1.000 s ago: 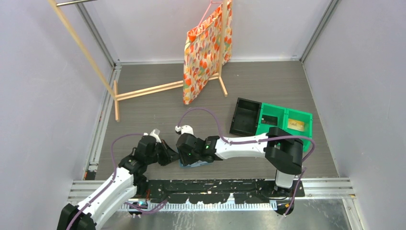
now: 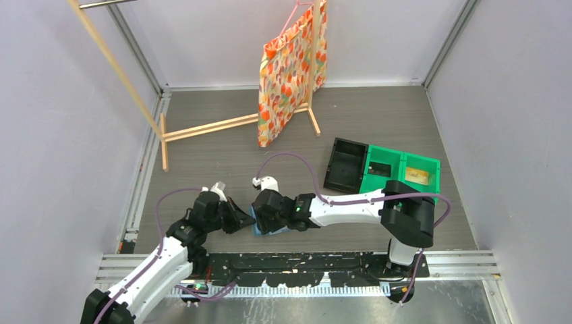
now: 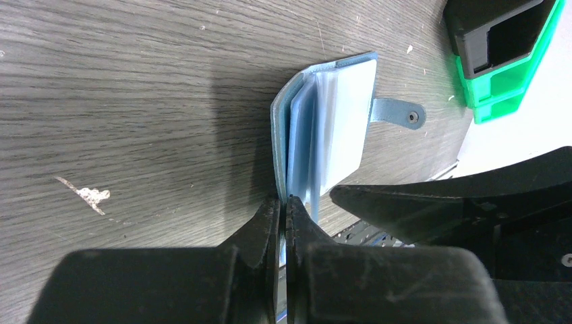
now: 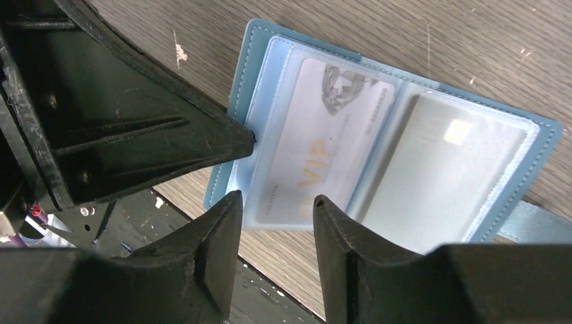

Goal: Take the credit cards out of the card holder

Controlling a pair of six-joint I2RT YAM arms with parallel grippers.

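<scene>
The blue card holder (image 4: 544, 145) lies spread open on the table, with clear sleeves inside. Under one sleeve a white VIP card (image 4: 313, 145) shows; the other sleeve (image 4: 445, 169) holds a pale card with a small bright square on it. My left gripper is shut on the holder's thin outer edge, and in the left wrist view the blue cover (image 3: 277, 135) runs up into its tips. Over the near edge of the VIP card's sleeve, my right gripper stands part open, with no card gripped between its fingers. From above, both grippers mostly hide the holder (image 2: 258, 228).
A black box (image 2: 346, 165) and green bins (image 2: 384, 158) stand to the right; a yellow card (image 2: 417, 176) lies in the far bin. Behind are a wooden rack (image 2: 209, 127) and a patterned cloth bag (image 2: 287, 81). Mid-table is clear.
My left arm looks still.
</scene>
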